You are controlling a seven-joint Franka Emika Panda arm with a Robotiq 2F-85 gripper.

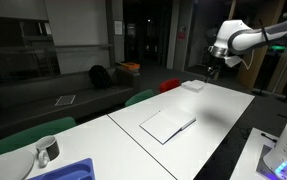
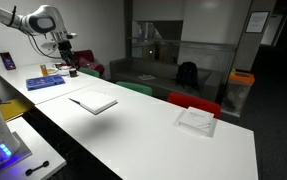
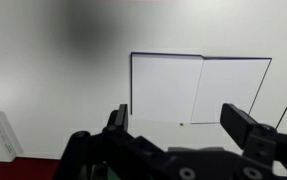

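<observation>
An open book (image 1: 168, 124) with blank white pages lies flat on the white table in exterior view 1. The same book (image 2: 93, 102) is left of centre in exterior view 2, and the wrist view shows both pages of the book (image 3: 168, 85) from above. My gripper is open, its black fingers wide apart with nothing held between them. High over the table, the gripper (image 1: 214, 72) hangs well clear of the book.
A white tray-like box (image 2: 196, 121) sits near the red chair. Toward the other end are a blue tray (image 1: 67, 172), a mug (image 1: 48, 148) and a white round-edged item (image 1: 9, 165). Much of the white tabletop (image 2: 158, 140) is bare.
</observation>
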